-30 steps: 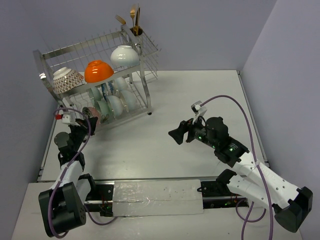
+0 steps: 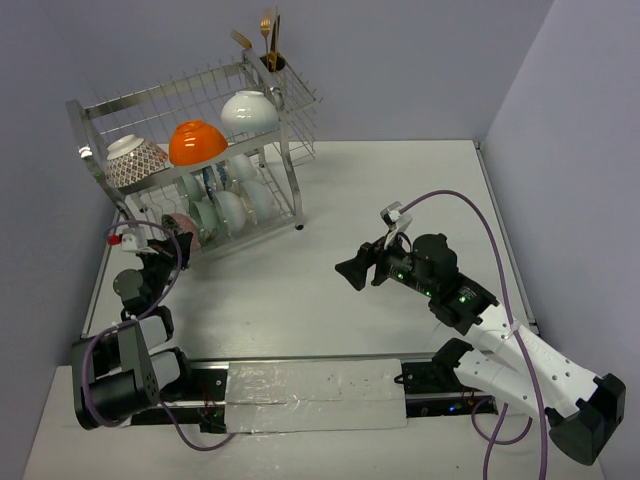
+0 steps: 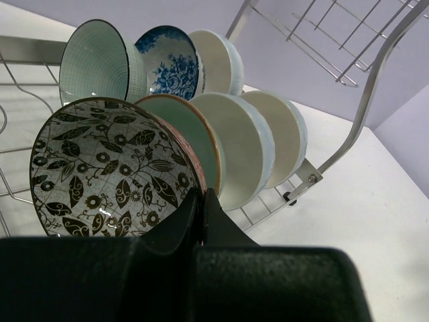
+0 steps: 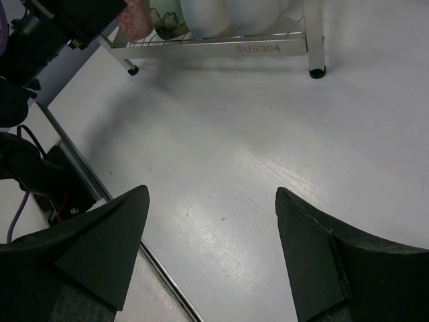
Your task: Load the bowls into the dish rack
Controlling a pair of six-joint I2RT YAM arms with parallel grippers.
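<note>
In the left wrist view a bowl with a dark leaf-and-flower pattern inside (image 3: pixel 110 168) stands on edge at the lower tier of the dish rack (image 2: pixel 250 238). My left gripper is shut on its rim, at the bowl's lower right; the bowl's pink outside (image 4: pixel 134 21) shows in the right wrist view. Right behind it stand a green bowl with a brown rim (image 3: pixel 191 127) and two pale bowls (image 3: pixel 234 147). A light green bowl (image 3: pixel 94 64), a blue-flowered bowl and a white bowl (image 3: pixel 171 64) fill the back row. Over bare table, my right gripper hangs open and empty.
On the upper tier sit a patterned bowl (image 2: pixel 135 162), an orange bowl (image 2: pixel 197 144) and a white bowl (image 2: pixel 249 113), all upside down. Cutlery (image 2: pixel 268 40) stands in a holder at the rack's right end. The table's (image 2: pixel 400 190) middle and right are clear.
The left arm's elbow has shifted up and slightly left, while its gripper has stayed by the patterned bowl, which has turned a little. The right arm is nearly still.
</note>
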